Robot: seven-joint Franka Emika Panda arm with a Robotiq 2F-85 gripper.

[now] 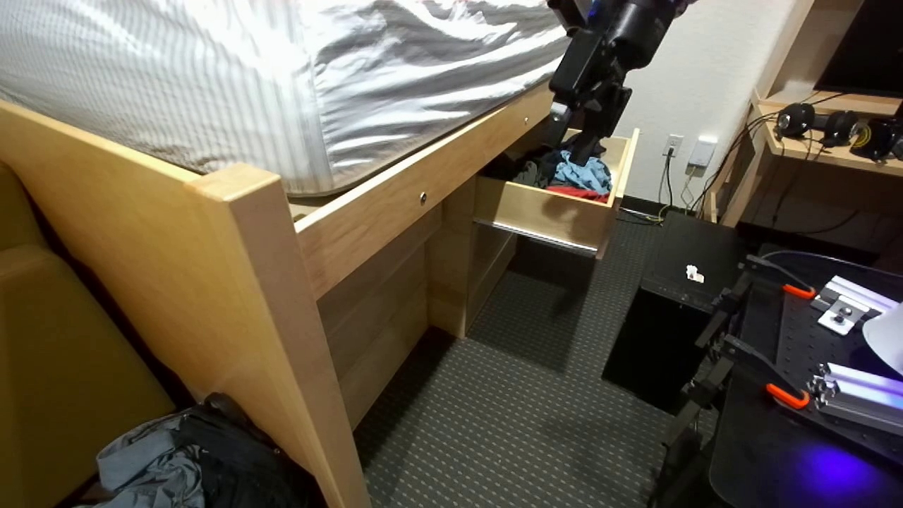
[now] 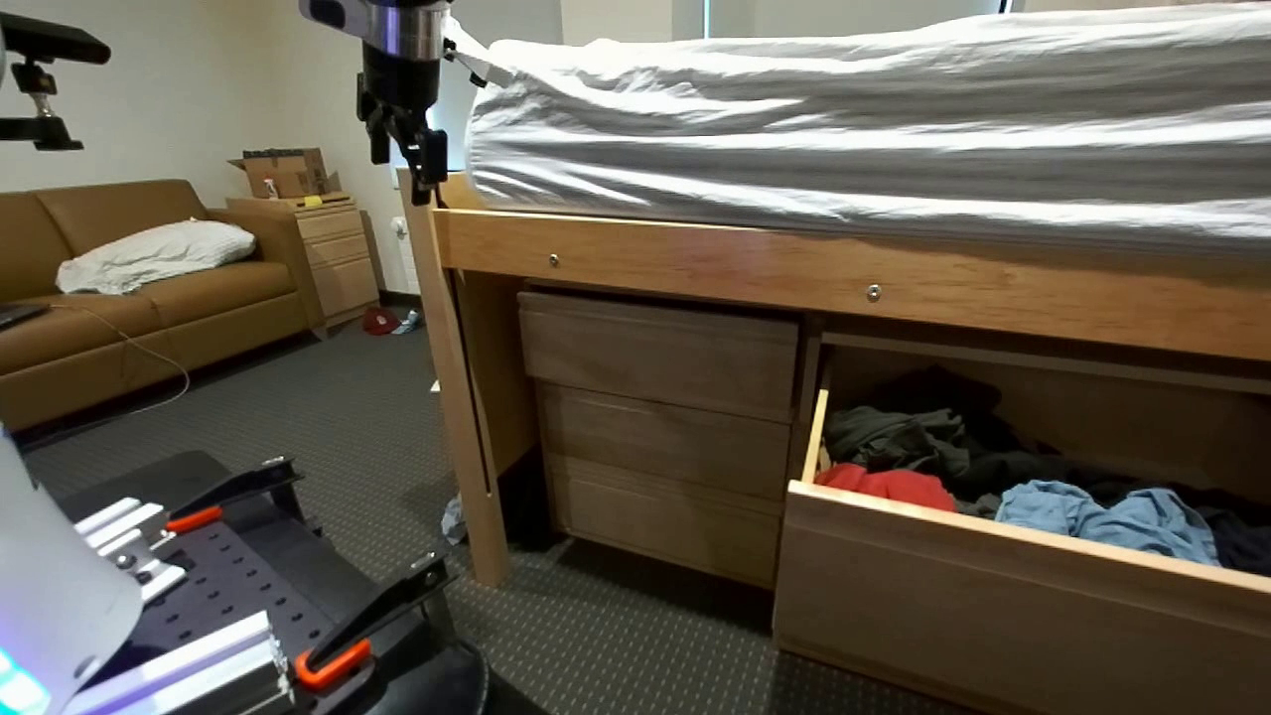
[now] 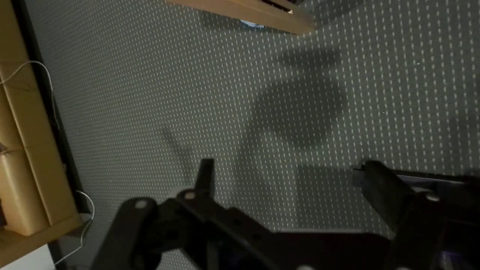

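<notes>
My gripper (image 1: pixel 568 144) is open and empty, pointing downward. In exterior view 1 it overlaps the open drawer (image 1: pixel 529 207) in the picture. Exterior view 2 has the gripper (image 2: pixel 402 161) well left of that drawer (image 2: pixel 1025 608), high beside the bed's end post. Bare carpet shows between its widely parted fingers in the wrist view. The drawer holds crumpled clothes: a light blue piece (image 2: pixel 1108 520), a red piece (image 2: pixel 888 485) and dark ones (image 2: pixel 900 439). A grey garment (image 1: pixel 156 470) lies with dark cloth beside the bed's end in exterior view 1.
The wooden bed frame (image 2: pixel 703 256) carries a mattress in a pale sheet (image 2: pixel 858 131). Closed drawers (image 2: pixel 661 435) stand left of the open one. A black table (image 2: pixel 226 590) with clamps and metal rails is nearby. Carpet (image 1: pixel 499 406) lies clear between table and bed.
</notes>
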